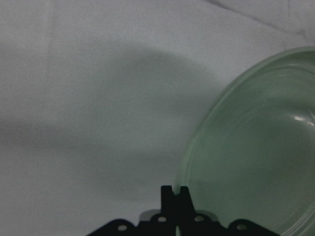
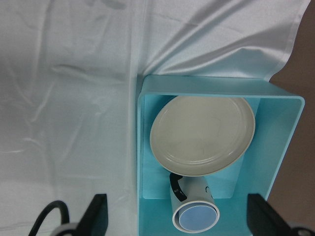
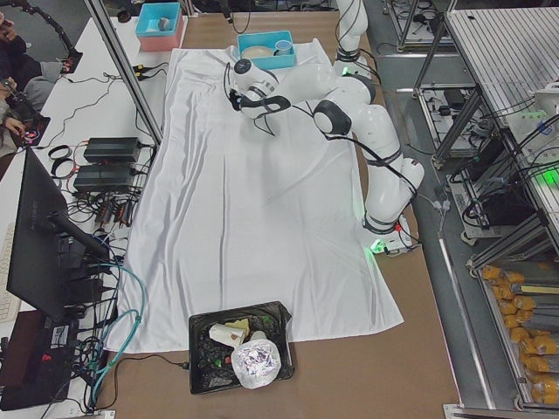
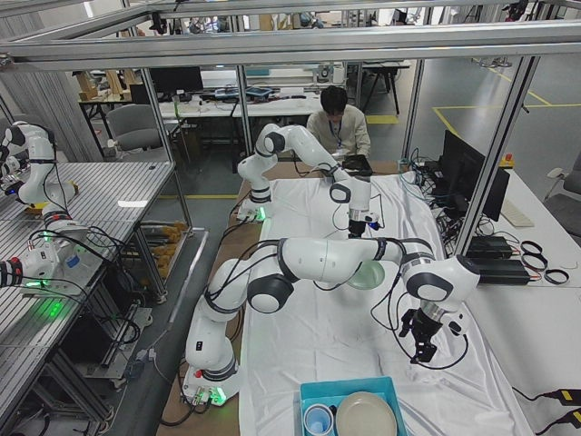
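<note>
A pale green bowl [image 4: 367, 274] is held above the white cloth, partly behind the near arm in the right camera view and large in the left wrist view [image 1: 251, 152]. My left gripper is at its rim, fingertips close together with the rim appearing between them. My right gripper [image 4: 422, 336] is above the cloth beside a blue bin [image 2: 285, 137], its fingers wide apart with nothing between. Inside the bin lie a cream plate [image 2: 202, 135] and a mug with a black handle [image 2: 194, 216].
A black crate [image 3: 201, 358] holding assorted items stands at the other end of the table. A monitor [image 3: 39, 236] and cables line the side table. Much of the white cloth between crate and arms is bare.
</note>
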